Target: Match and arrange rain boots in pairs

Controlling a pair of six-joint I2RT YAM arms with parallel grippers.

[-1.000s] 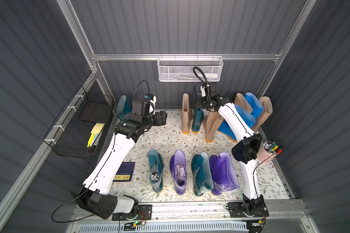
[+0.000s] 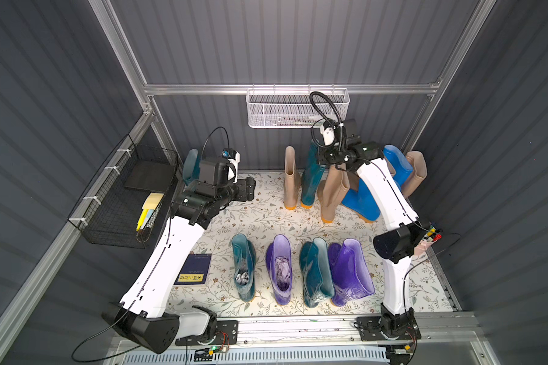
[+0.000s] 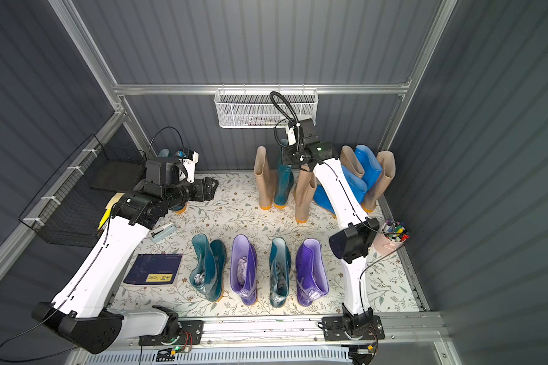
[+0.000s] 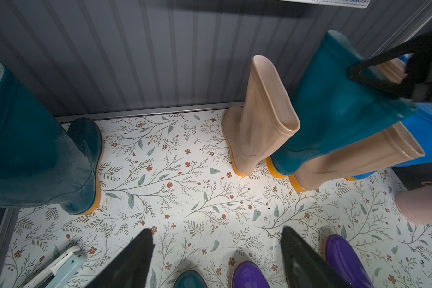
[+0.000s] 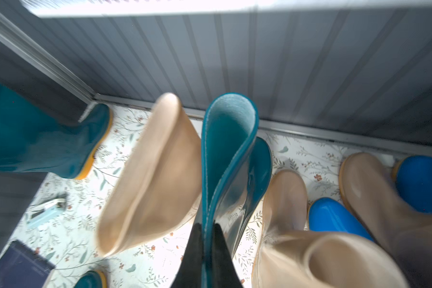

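My right gripper is shut on the rim of a teal boot (image 5: 230, 115), its top squeezed narrow between the fingers. In the top left view this teal boot (image 2: 311, 182) stands between two beige boots, slightly raised; its sole is clear of the floor or nearly so. My left gripper (image 2: 249, 189) hangs open and empty at the left. Beyond it another teal boot (image 4: 28, 144) stands by the left wall. Along the front are a teal boot (image 2: 243, 261), a purple boot (image 2: 279, 267), a second teal boot (image 2: 316, 273) and a second purple boot (image 2: 350, 273).
Close on either side of the held boot are a beige boot (image 2: 291, 179) and another beige boot (image 2: 331, 194). Blue boots (image 3: 366, 164) and more beige crowd the back right. A white mesh basket (image 2: 297, 109) hangs above. Free floor lies at the middle left.
My right gripper has closed on the teal boot's rim and risen, drawing the boot upward and a little right. The left arm has drifted slightly left, still open.
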